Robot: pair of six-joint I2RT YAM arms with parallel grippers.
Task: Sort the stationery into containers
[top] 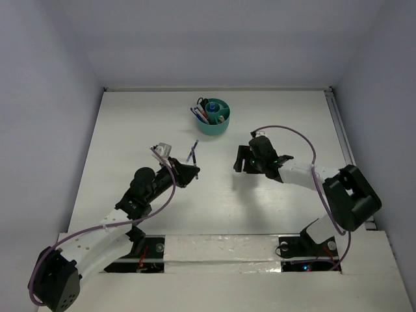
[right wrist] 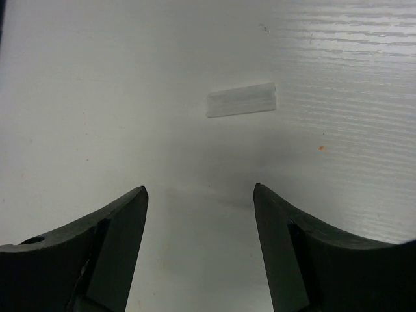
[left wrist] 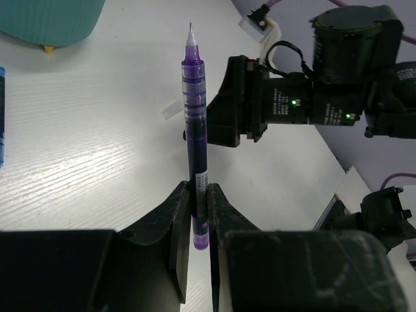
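A purple pen (left wrist: 195,117) stands upright in my left gripper (top: 194,170), which is shut on it left of centre. Another, blue pen (top: 190,153) lies on the table behind it. My right gripper (top: 242,162) is open and low over the table, right of centre, with a small pale strip (right wrist: 241,99) on the surface ahead of its fingers. The teal container (top: 214,130) at the back centre holds pens, scissors and other items in compartments.
The white table (top: 130,117) is mostly clear on the left and front. Grey walls surround it on the back and sides.
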